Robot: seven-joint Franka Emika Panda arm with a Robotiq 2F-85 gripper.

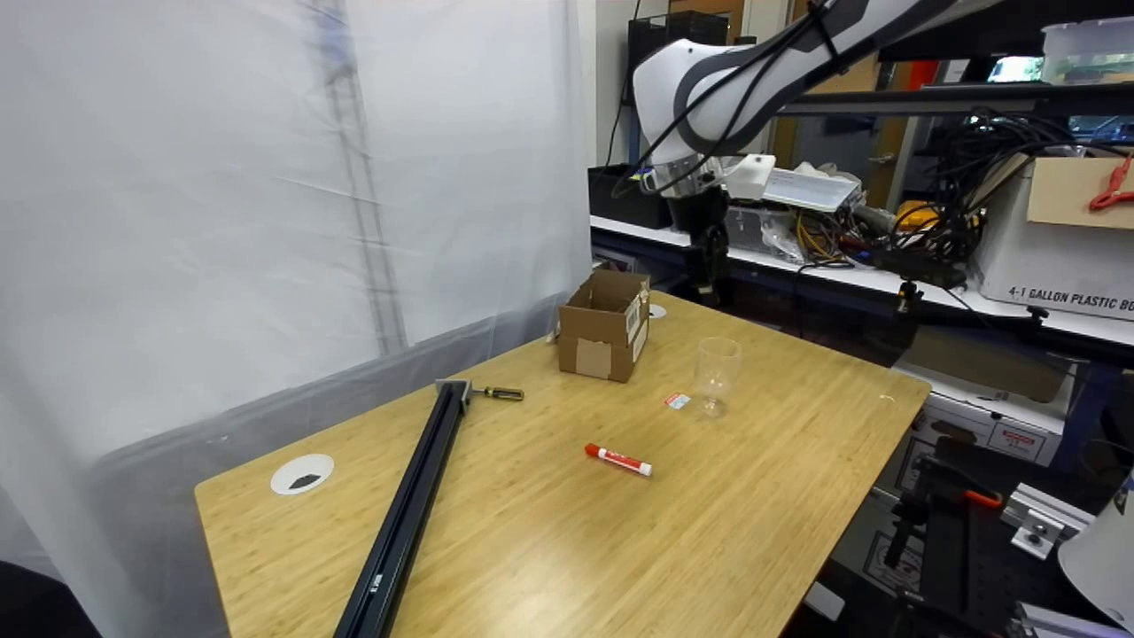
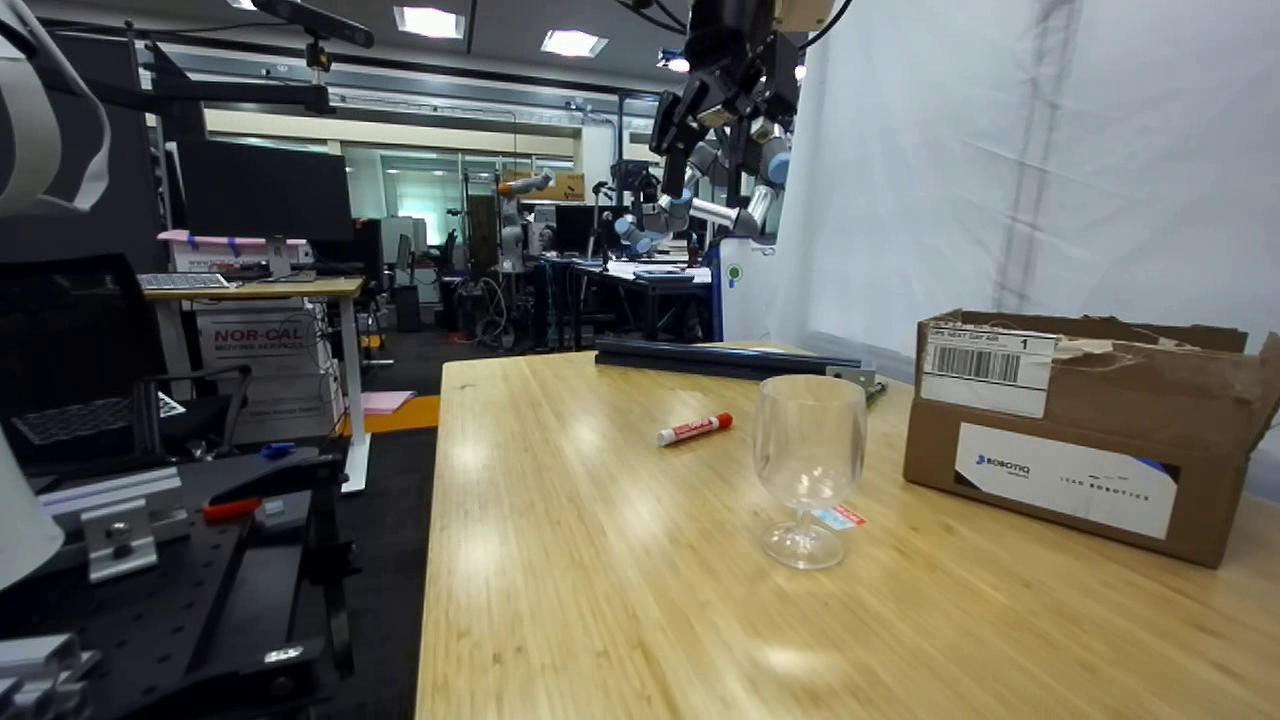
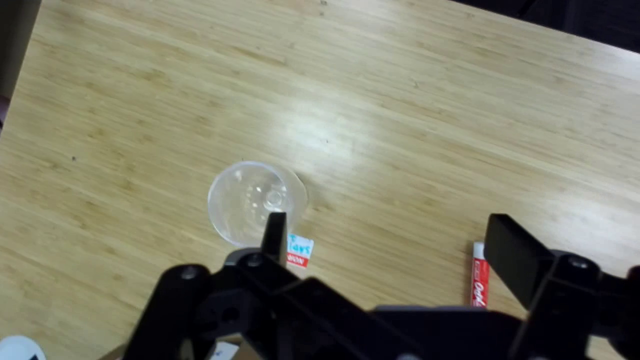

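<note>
My gripper is open, its two dark fingers wide apart with tabletop, a small red and white card and part of the glass seen between them. In the first exterior view the gripper (image 1: 709, 278) hangs high above the table. A clear stemmed glass (image 2: 810, 450) stands upright on the wood. From the wrist, the glass (image 3: 255, 201) shows beyond the left finger. The red and white marker (image 1: 618, 461) lies on the table; the right finger borders the marker (image 3: 480, 279) in the wrist view, hiding part of it. Beside the glass is a small red and white card (image 1: 677, 400).
An open-topped cardboard box (image 2: 1068, 444) stands near the glass. A long black rail (image 1: 415, 505) and a screwdriver (image 1: 500, 393) lie toward the curtain side. The table (image 1: 765, 478) is clear on its near right part.
</note>
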